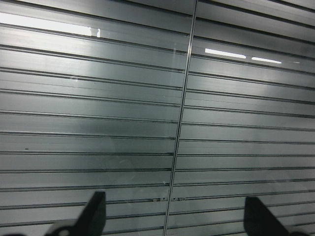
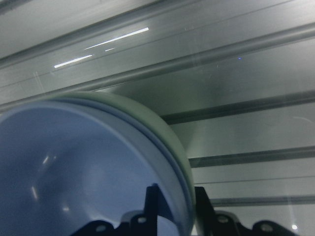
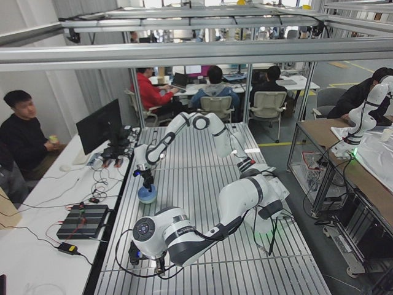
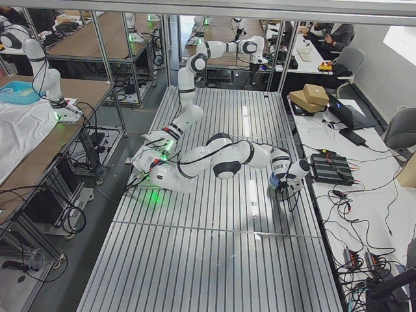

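Observation:
Nested bowls, blue inside a pale green one, stand on the slatted table near its left edge in the left camera view, the blue bowl (image 3: pixel 147 195) on top. My right gripper (image 3: pixel 147 184) is down at them; in the right wrist view its fingers straddle the rims (image 2: pixel 174 167), and whether it has closed on them is unclear. My left gripper hangs over bare slats, its fingers apart with nothing between them; in the left camera view it is at the near left, partly hidden by its arm.
The slatted table (image 4: pixel 214 266) is otherwise clear. A side desk (image 3: pixel 43 270) with a monitor (image 3: pixel 98 126), cables and black boxes runs along the left edge.

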